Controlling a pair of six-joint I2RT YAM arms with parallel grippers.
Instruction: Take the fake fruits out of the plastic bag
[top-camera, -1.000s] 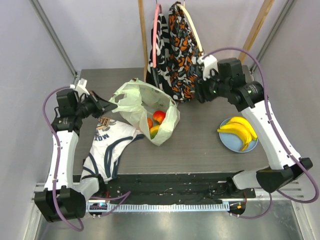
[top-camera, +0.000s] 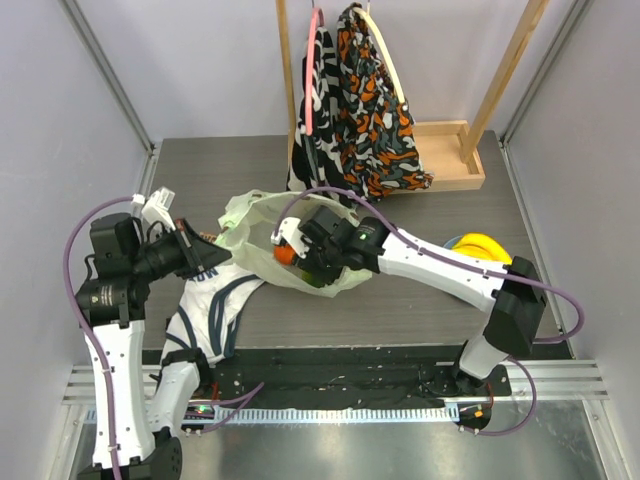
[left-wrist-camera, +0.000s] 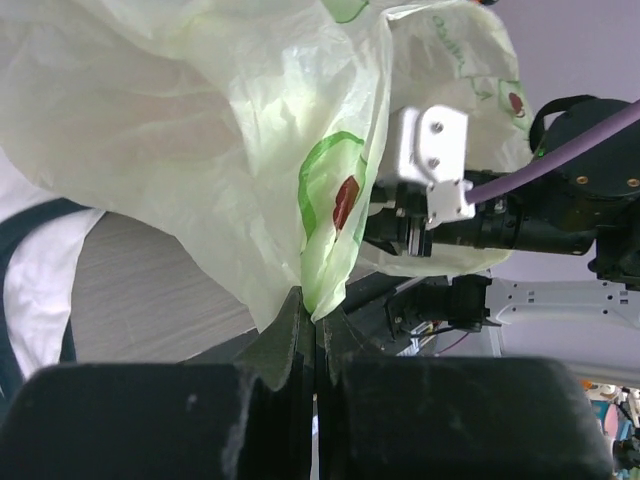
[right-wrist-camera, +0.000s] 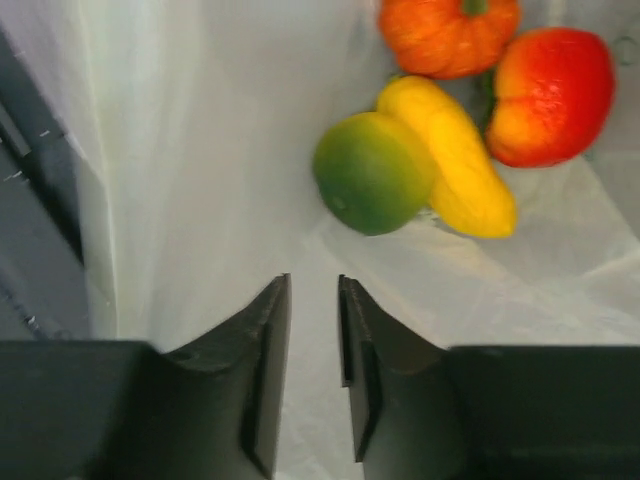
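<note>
The pale translucent plastic bag (top-camera: 255, 215) lies mid-table. My left gripper is shut on the bag's gathered edge, at its left side in the top view. My right gripper hangs over the bag's mouth, part open, nothing between its fingers. Inside the bag, the right wrist view shows a green fruit (right-wrist-camera: 365, 175), a yellow one (right-wrist-camera: 470, 185), a red one (right-wrist-camera: 550, 95) and an orange pumpkin (right-wrist-camera: 445, 30); the right arm hides much of them from above.
A blue plate with bananas (top-camera: 480, 245) is at the right. A white jersey (top-camera: 210, 310) lies front left. Patterned bags (top-camera: 370, 120) hang at the back by a wooden stand (top-camera: 450, 160).
My right arm has swung leftward and down from beside the plate to over the bag. My left gripper has moved slightly toward the front, still holding the bag's edge.
</note>
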